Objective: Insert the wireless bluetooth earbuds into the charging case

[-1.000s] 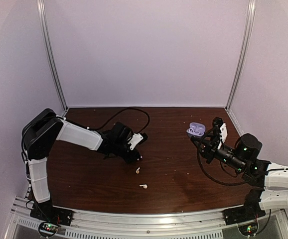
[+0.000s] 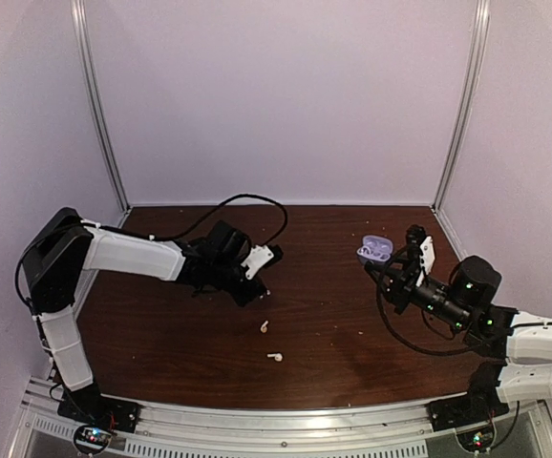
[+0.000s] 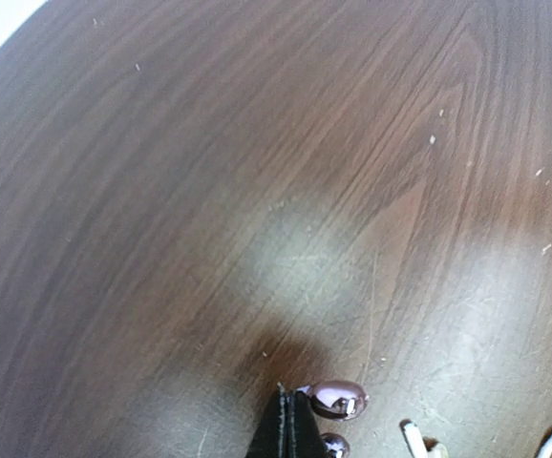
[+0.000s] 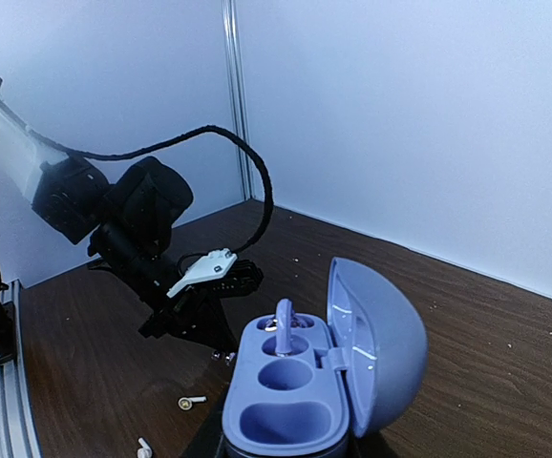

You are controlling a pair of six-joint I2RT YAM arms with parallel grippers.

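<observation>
My right gripper (image 2: 376, 272) is shut on the lilac charging case (image 4: 286, 382), held upright above the table with its lid (image 4: 381, 343) open. One earbud (image 4: 285, 324) sits in the far slot, its curved bridge rising out; the middle hole and the near compartment look empty. My left gripper is shut, low over the table. A shiny purple clip earbud (image 3: 339, 400) hangs at its fingertips, both rounded ends to the right of the fingers; its thin bridge is mostly hidden between and behind them.
Two white stemmed earbuds (image 2: 264, 326) (image 2: 275, 357) lie on the brown table (image 2: 180, 353), front of the left gripper. The table between the two arms is otherwise clear. Walls enclose the back and sides.
The left arm has drawn back to the left and slightly away from the front, and the small bright earbud at its fingertips has shifted with it. The right arm and case have not moved.
</observation>
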